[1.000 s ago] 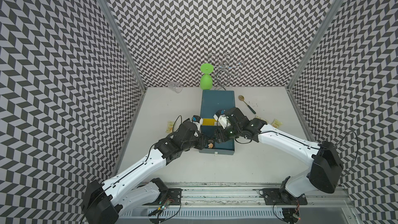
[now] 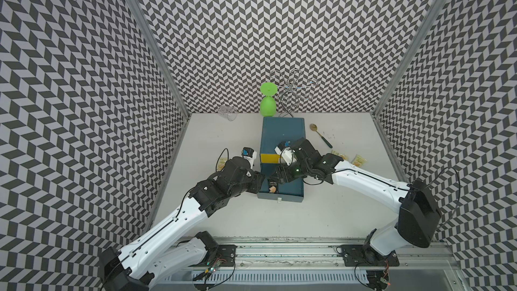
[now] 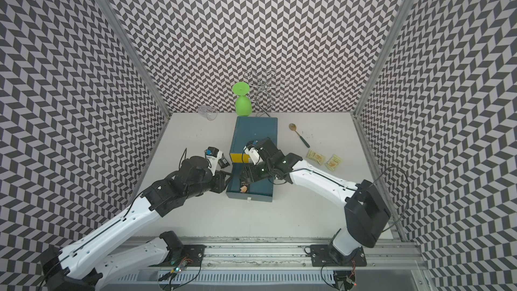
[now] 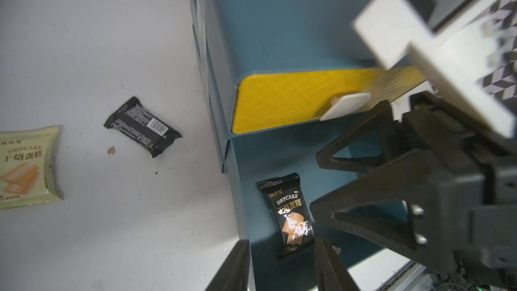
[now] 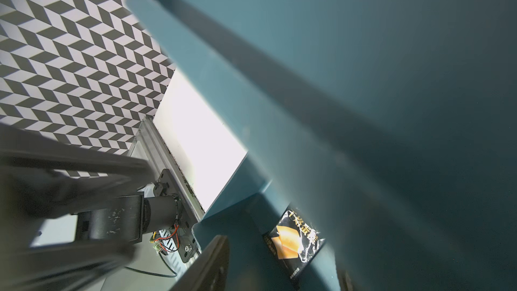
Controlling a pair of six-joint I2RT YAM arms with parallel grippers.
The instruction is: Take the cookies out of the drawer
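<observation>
A blue-green drawer (image 3: 258, 186) is pulled out beneath the cabinet's yellow front. In it lies a black DRYCAKE cookie packet, also partly visible behind the drawer wall in the right wrist view. My left gripper hangs above the drawer's left part, fingers apart, nothing visible between them. My right gripper is low at the drawer, open, with the drawer's inside and the black packet seen between its fingers; its black body covers the drawer's right in the left wrist view.
Left of the drawer lie a black packet (image 4: 142, 126) and a yellow packet (image 4: 24, 167). Yellow packets (image 3: 332, 161) and a spoon (image 3: 299, 134) lie right. A green object (image 3: 242, 105) and wire rack stand behind the cabinet.
My left arm has moved left and slightly toward the front, away from my right gripper. The right arm has shifted slightly left.
</observation>
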